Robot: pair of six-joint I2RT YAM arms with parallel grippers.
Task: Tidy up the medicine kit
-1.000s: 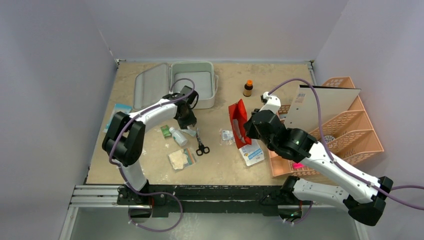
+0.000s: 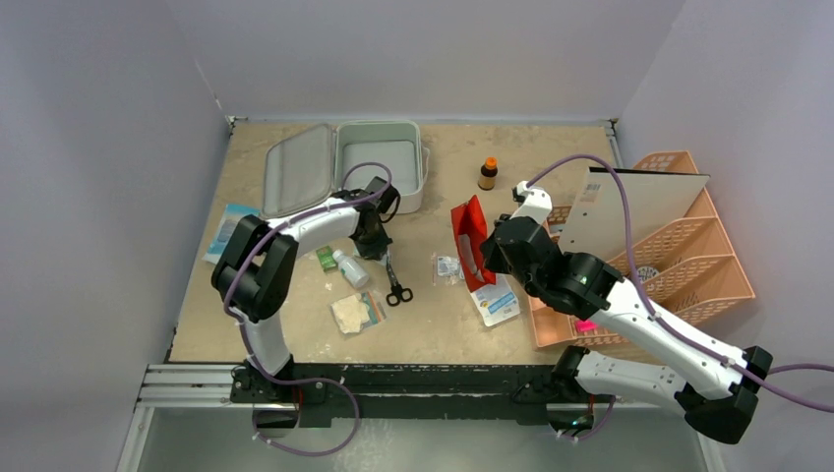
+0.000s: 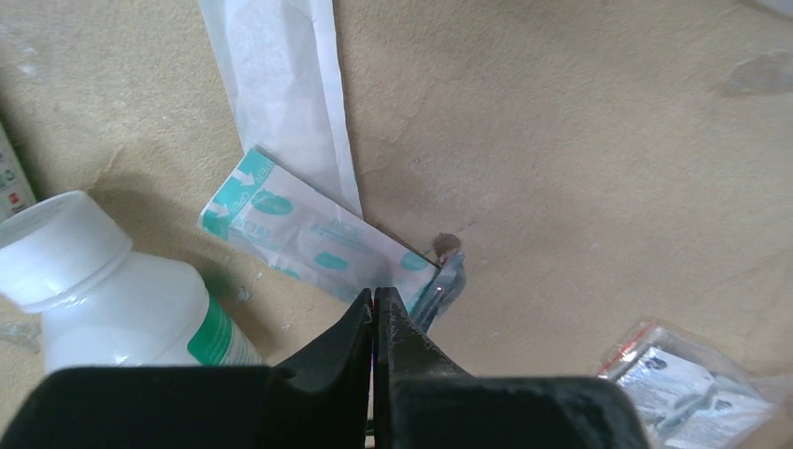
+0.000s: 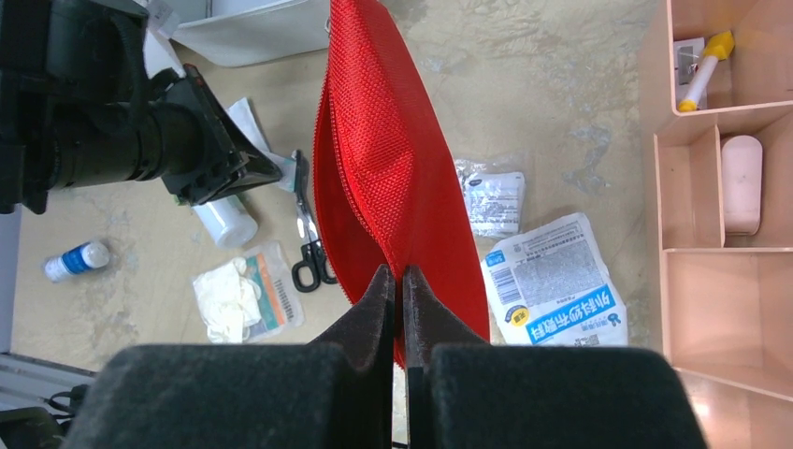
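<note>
In the right wrist view my right gripper is shut on the edge of a red pouch (image 4: 397,178), which hangs folded and sagging above the table. My left gripper is shut with nothing between its fingers, low beside a teal-printed packet (image 3: 323,234) and the scissors' tip (image 3: 444,285). Under that packet lies a white paper sleeve (image 3: 281,84). A white bottle (image 3: 131,299) lies to the left. Black-handled scissors (image 2: 397,293), a bag of white gloves and a small clear packet (image 2: 447,266) are on the table. The grey kit box (image 2: 421,187) is open and looks empty.
The box's lid (image 2: 298,172) lies flat on its left. A brown bottle (image 2: 488,175) stands at the back. A blue packet (image 2: 228,231) is at far left, a white-and-blue packet (image 2: 497,303) near the pouch. Orange bins (image 2: 723,261) fill the right. The front middle is clear.
Over the last second my left gripper has moved slightly right and toward the front, now over the packets by the scissors. The right arm and red pouch have barely moved.
</note>
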